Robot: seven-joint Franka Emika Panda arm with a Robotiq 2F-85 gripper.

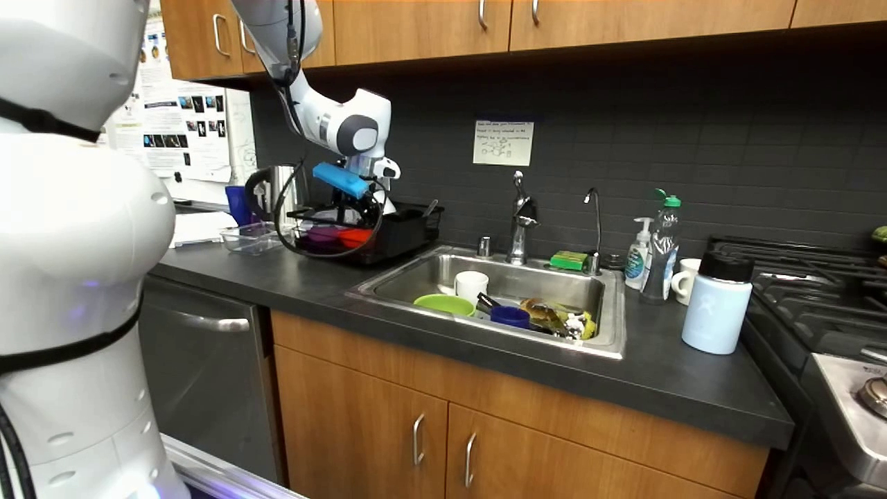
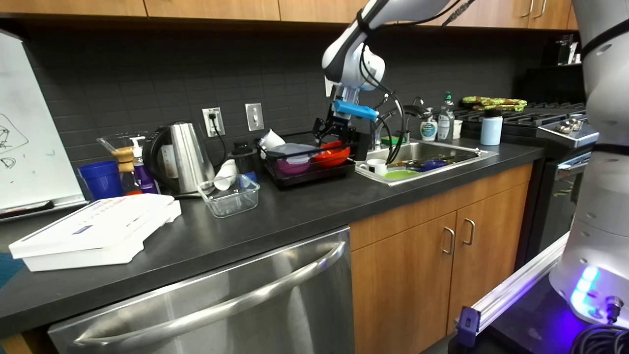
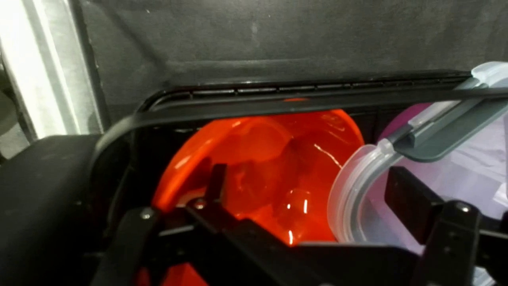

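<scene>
An orange-red bowl [image 3: 257, 162] rests in the black dish rack [image 2: 306, 174], leaning with its hollow side toward the wrist camera. My gripper is open at the bowl, directly over the rack. One of its fingers [image 3: 218, 183] overlaps the bowl's left part, while the other overlaps a clear lidded container [image 3: 362, 209] beside it. Whether either finger touches anything cannot be told. Beneath that container shows a purple bowl [image 2: 292, 167]. In exterior view 1 the arm and cable partly hide the orange-red bowl [image 1: 355, 238].
Right of the rack, the sink [image 1: 611, 324] holds a white mug [image 1: 471, 286], a green bowl [image 1: 445, 304] and a blue cup [image 1: 509, 316]. A glass container [image 2: 233, 200] and a kettle [image 2: 188, 159] stand left of the rack. Counter in front is clear.
</scene>
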